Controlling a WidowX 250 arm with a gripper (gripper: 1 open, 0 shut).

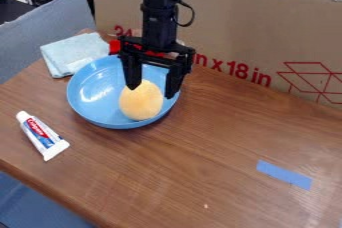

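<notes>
A pale yellow rounded object (140, 102) rests in a blue plate (94, 96) on the wooden table. My black gripper (151, 83) is open over the plate, its two fingers spread either side of the yellow object's upper part, with the left finger in front of the plate's middle and the right one near the plate's right side. Whether either finger touches the object I cannot tell.
A toothpaste tube (43, 136) lies at the front left. A folded pale cloth (70, 52) and a red item sit behind the plate. A cardboard panel (254, 27) walls the back. Blue tape (283, 175) marks the right; the table there is clear.
</notes>
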